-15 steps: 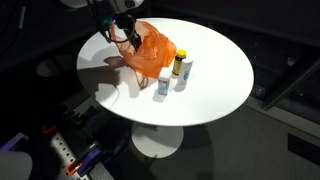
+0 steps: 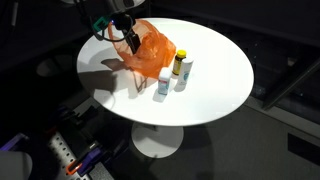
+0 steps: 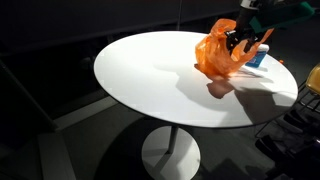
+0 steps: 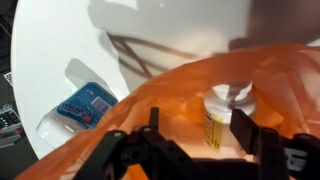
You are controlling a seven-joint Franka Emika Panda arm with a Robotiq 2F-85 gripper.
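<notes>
An orange translucent bag (image 2: pixel 152 52) stands crumpled on the white round table. My gripper (image 2: pixel 131 40) reaches down at the bag's opening. In the wrist view its dark fingers (image 4: pixel 152 145) are apart, so the gripper is open. A white bottle with a yellow label (image 4: pixel 214 132) lies within the bag, partly hidden behind one finger; I see no grip on it. Outside the bag, a white-capped bottle with a blue label (image 4: pixel 88 104) is in view.
A yellow-capped bottle (image 2: pixel 179 63), a white bottle (image 2: pixel 185 73) and a small pale bottle (image 2: pixel 164 83) stand near the bag on the table (image 2: pixel 215 50). The table's right side is clear. Dark floor lies beyond its edge.
The gripper is now slightly lower over the bag than about a second ago. The bag's upper left edge has shifted a little; the bottles outside stay put.
</notes>
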